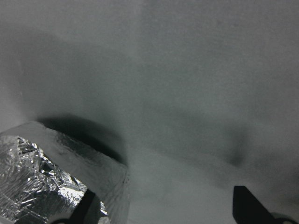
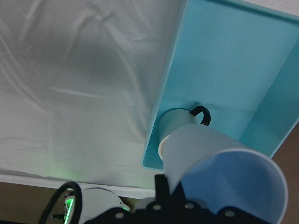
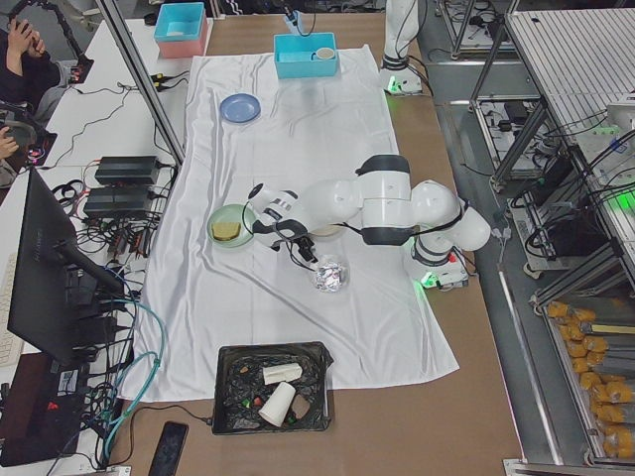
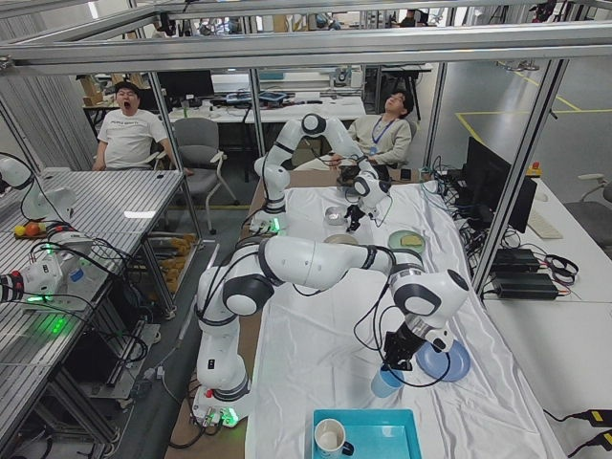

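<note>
My left gripper [image 3: 303, 255] is just beside a crumpled silver foil object [image 3: 330, 276]. In the left wrist view its fingertips [image 1: 245, 200] stand wide apart, with the foil [image 1: 37, 182] at the lower left and bare cloth between and above. My right gripper [image 4: 400, 356] is shut on a light blue cup [image 4: 385, 382]; in the right wrist view the cup [image 2: 219, 168] hangs near the blue bin [image 2: 233, 56], which holds a white mug [image 2: 173, 121] with a black handle.
A green plate [image 3: 218, 240] with a yellow sponge-like item, a blue plate [image 3: 239, 107] and a partly hidden beige plate [image 3: 327, 231] lie on the white cloth [image 3: 258, 317]. A black tray [image 3: 228, 387] with several items stands at the near edge.
</note>
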